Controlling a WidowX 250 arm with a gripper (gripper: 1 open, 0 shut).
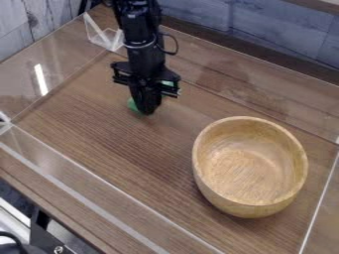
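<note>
A black robot arm reaches down from the top to my gripper (146,95), which is low over a small green object (137,105) left of the middle of the wooden table. The gripper largely covers the object, and whether the fingers are closed on it is unclear.
A large tan wooden bowl (249,164) takes up the right front of the table. The left front and right back of the table are clear, and a raised edge runs along the back right.
</note>
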